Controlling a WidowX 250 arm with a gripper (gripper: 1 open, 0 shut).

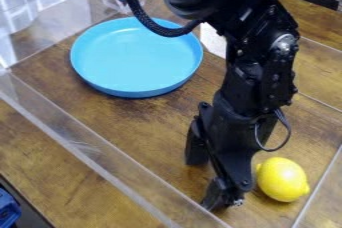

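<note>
My black gripper [214,177] hangs low over the wooden table at the centre right, its fingertips down near the tabletop. A yellow lemon [282,180] lies just to the right of the fingers. How far apart the gripper's fingers stand is hard to make out against the dark body, and I see nothing clearly held.
A blue plate [114,57] sits at the upper left. A clear transparent edge runs diagonally along the lower left. A blue object [7,212] peeks in at the bottom left corner. The wood at left of the gripper is bare.
</note>
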